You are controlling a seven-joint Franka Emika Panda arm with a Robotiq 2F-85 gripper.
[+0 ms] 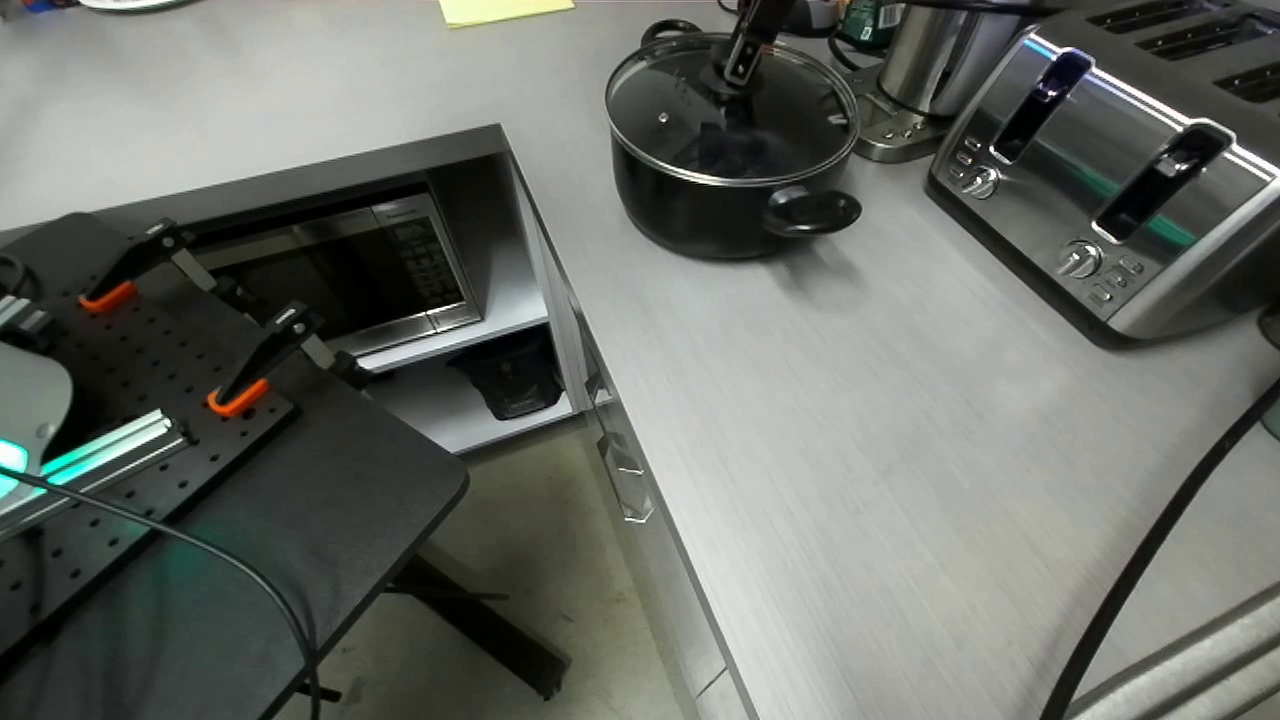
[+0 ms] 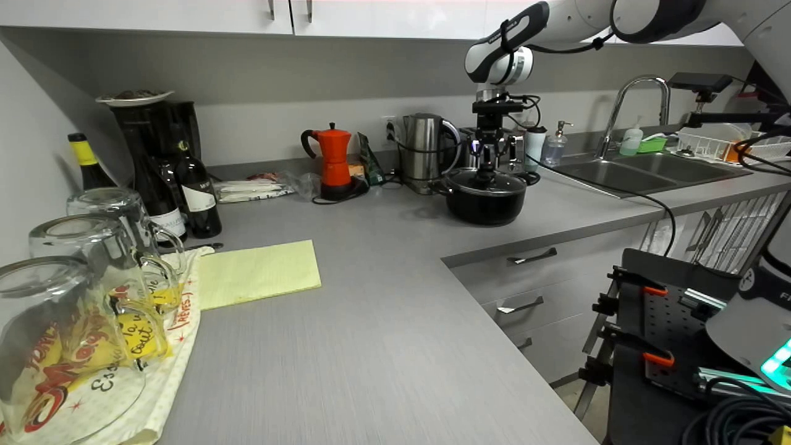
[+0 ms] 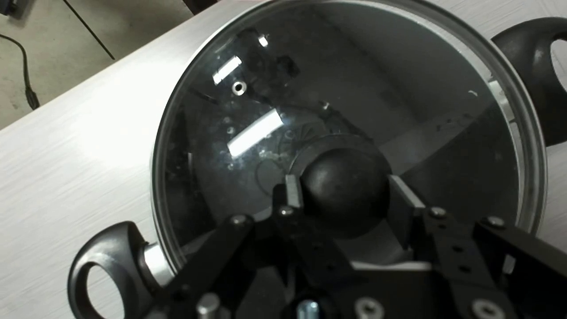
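Observation:
A glass lid [image 1: 702, 120] with a metal rim rests on the black pot [image 1: 708, 216], its edge lying on the pot's rim all round as far as shows. In the wrist view the lid's round black knob [image 3: 345, 191] sits between the two fingers, with the pale pads [image 3: 293, 191] at its sides. My gripper is shut on that knob, directly above the pot. From across the counter, the arm comes straight down onto the lid [image 2: 486, 182]. The pot's two side handles [image 3: 109, 271] stick out clear of the gripper.
A steel toaster [image 1: 1116, 168] and a kettle [image 2: 426, 148] stand close by the pot. The red moka pot [image 2: 335, 159], yellow cloth [image 2: 259, 274] and glass mugs [image 2: 67, 319] are farther along. Counter in front of the pot is bare; its edge [image 1: 600, 372] runs nearby.

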